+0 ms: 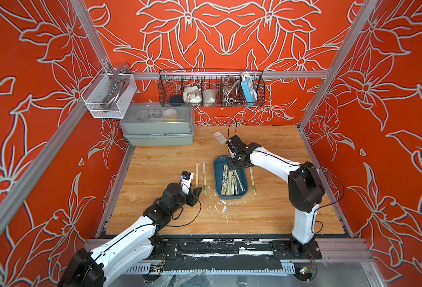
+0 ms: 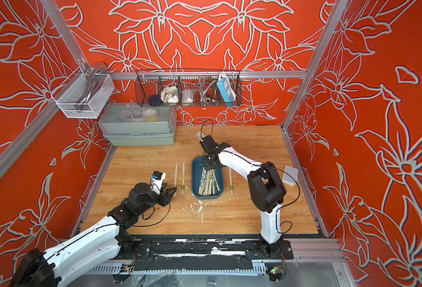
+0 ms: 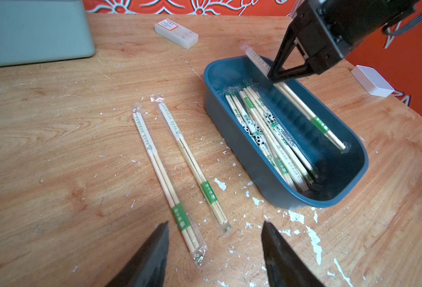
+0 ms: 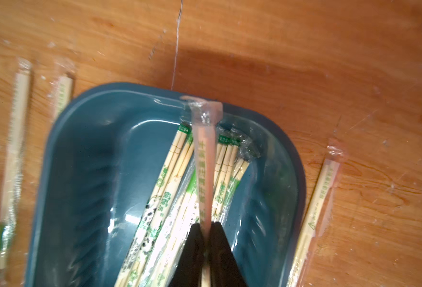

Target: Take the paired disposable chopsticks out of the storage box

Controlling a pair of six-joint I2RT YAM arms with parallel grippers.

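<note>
The blue storage box (image 3: 277, 184) holds several wrapped chopstick pairs (image 3: 273, 138). Above them my right gripper is shut on one wrapped pair, which slants over the box; its lower end, with a green band, still hangs inside the rim in the left wrist view. Two more pairs lie side by side on the table, an outer one (image 3: 160, 177) and one closer to the box (image 3: 194, 165). Another pair (image 4: 316, 205) rests on the box's right. My left gripper is open, empty, near the ends of the two pairs.
A grey-green lidded case (image 1: 158, 126) stands at the back left. A small white box (image 3: 176, 32) lies behind the storage box, and a white block (image 3: 372, 80) to its right. Torn white scraps (image 3: 311, 239) litter the front. The table's left edge is clear in front of the case.
</note>
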